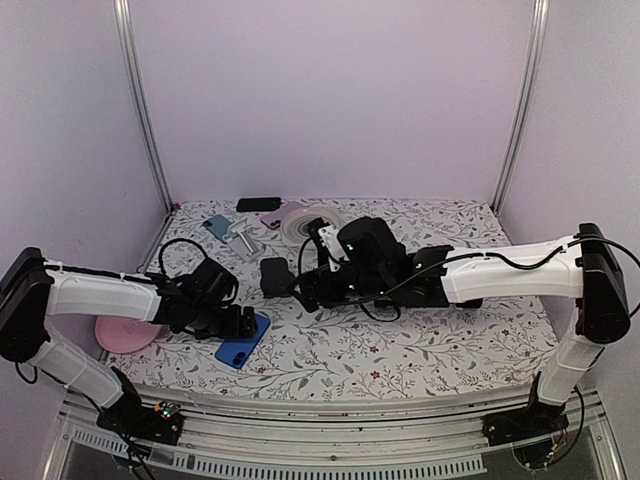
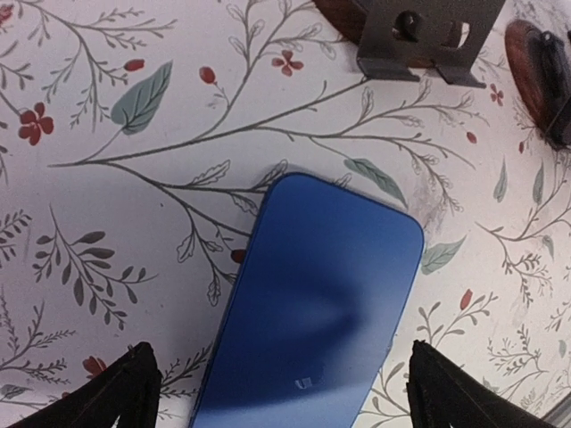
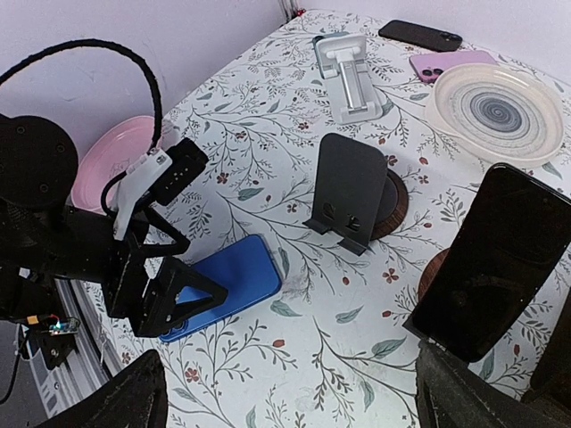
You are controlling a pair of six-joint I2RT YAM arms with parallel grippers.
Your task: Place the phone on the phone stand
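A blue phone [image 1: 241, 348] lies flat at the front left of the table; in the left wrist view its plain blue face [image 2: 312, 276] sits between the open fingers of my left gripper, which hovers just over it. A black empty stand [image 3: 348, 187] stands behind the phone, seen also in the top view [image 1: 275, 270]. Another stand holds a black phone [image 3: 491, 259] upright. My right gripper is open and raised over the middle of the table, with nothing seen between its fingers.
A white stand [image 3: 348, 85], a teal phone, a pink phone [image 1: 283, 212], a black phone [image 1: 258, 204] and a round plate [image 3: 495, 98] are at the back. A pink plate [image 1: 125, 338] is at the left edge. The front middle is clear.
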